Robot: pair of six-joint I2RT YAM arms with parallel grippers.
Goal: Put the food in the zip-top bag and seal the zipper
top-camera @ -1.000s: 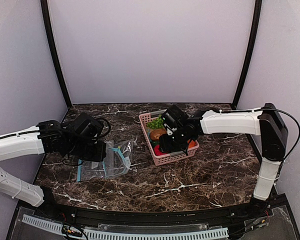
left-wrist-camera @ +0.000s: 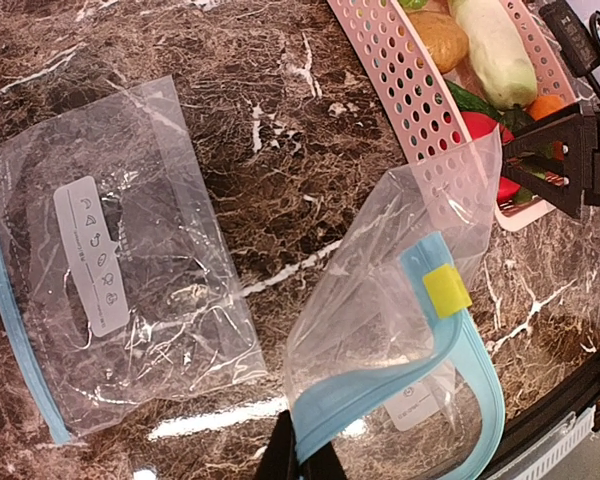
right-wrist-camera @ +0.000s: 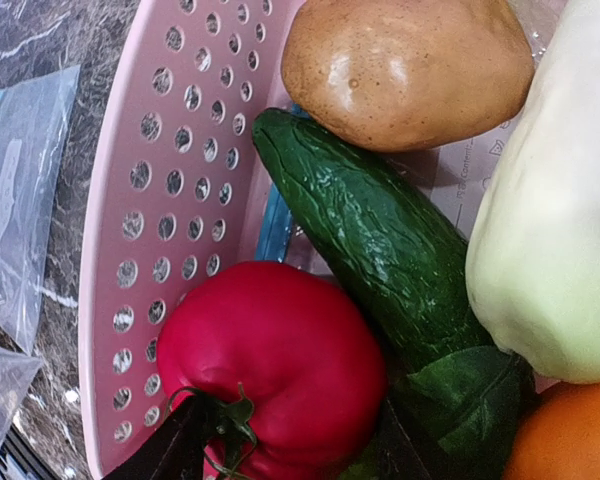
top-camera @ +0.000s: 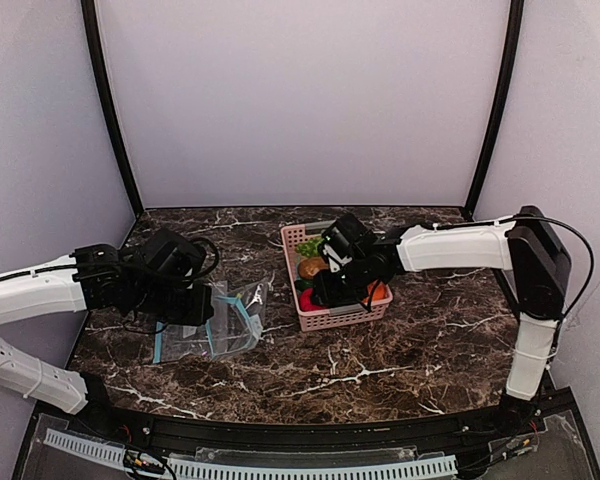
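Note:
The shut left gripper pinches the light-blue zip rim of a clear bag (left-wrist-camera: pixel 370 290). That bag's mouth stands open, and a yellow tab (left-wrist-camera: pixel 446 290) shows on the rim. In the pink basket (right-wrist-camera: pixel 120 240), a red tomato (right-wrist-camera: pixel 270 350) with a green stem lies by the left wall. My right gripper is part open, with its fingers on either side of the tomato. Whether they press on it is unclear. A cucumber (right-wrist-camera: pixel 370 230), a potato (right-wrist-camera: pixel 405 65), a long pale vegetable (right-wrist-camera: pixel 550 220) and an orange item (right-wrist-camera: pixel 570 440) lie beside it.
A second clear bag (left-wrist-camera: pixel 110 260) lies flat on the dark marbled table, left of the held one. Green leaves (top-camera: pixel 308 247) sit at the basket's back. Bare table (top-camera: pixel 430 370) stretches in front and to the right.
The basket's front end has shifted slightly left. My right gripper has shifted a little within the basket, around the tomato. The left arm and the bags look still.

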